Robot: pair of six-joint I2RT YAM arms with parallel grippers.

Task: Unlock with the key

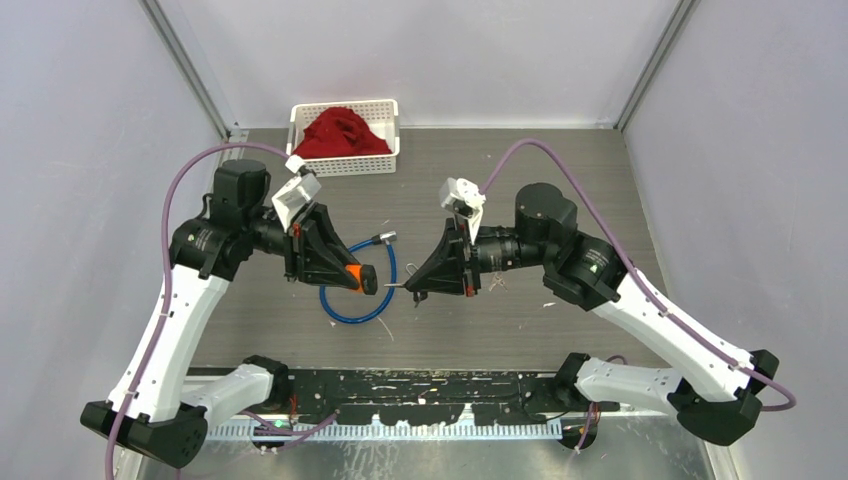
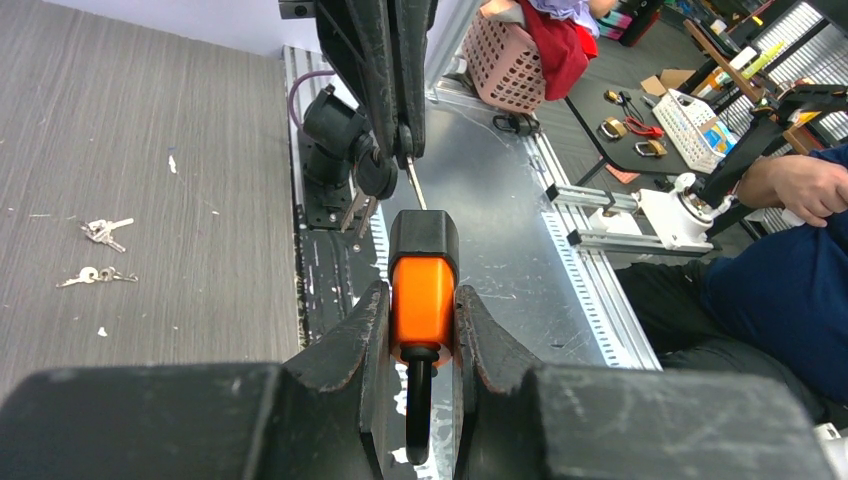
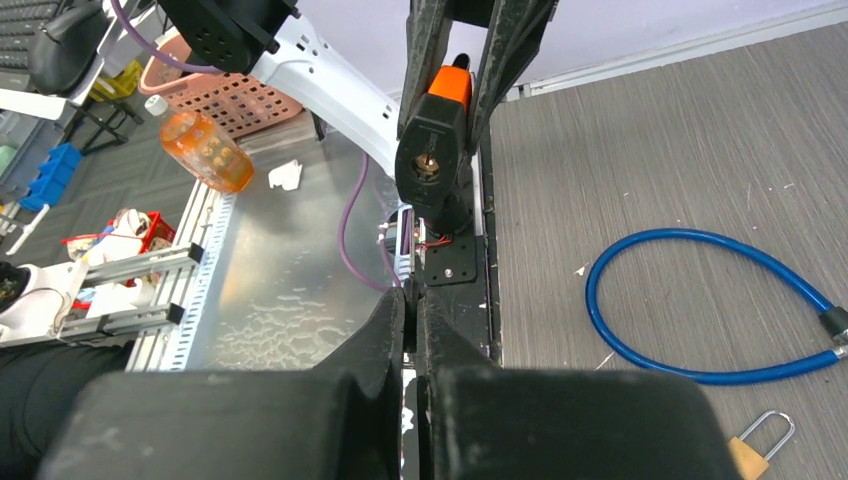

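Note:
An orange and black lock (image 1: 360,280) is clamped in my left gripper, its keyhole end (image 3: 428,160) turned toward my right gripper (image 1: 410,283). My right gripper is shut on a key, whose thin metal shaft (image 2: 416,185) points at the lock, a short gap away in the top view. Further keys dangle below it in the left wrist view. In the right wrist view the key is hidden behind the fingers.
A blue cable lock (image 1: 357,318) loops on the floor beneath. A padlock (image 3: 752,457) and loose keys (image 2: 100,232) lie there too. A white basket (image 1: 343,165) with red cloth stands at the back.

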